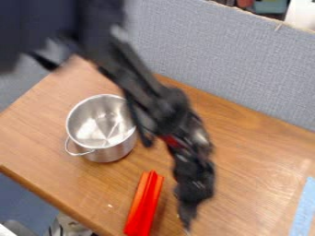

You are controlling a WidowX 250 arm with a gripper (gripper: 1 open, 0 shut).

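A steel pot (pixel 96 120) with side handles stands on the wooden table (pixel 252 157), left of centre. A long red object (pixel 142 205) lies on the table at the bottom centre. The blurred black arm reaches from the top left to the gripper (pixel 187 218), which is low over the table just right of the red object. Motion blur hides whether the gripper is open or shut and whether anything is between its fingers.
A grey padded wall (pixel 234 64) runs along the back of the table. A light blue strip (pixel 301 207) lies at the right edge. The table's right middle is clear.
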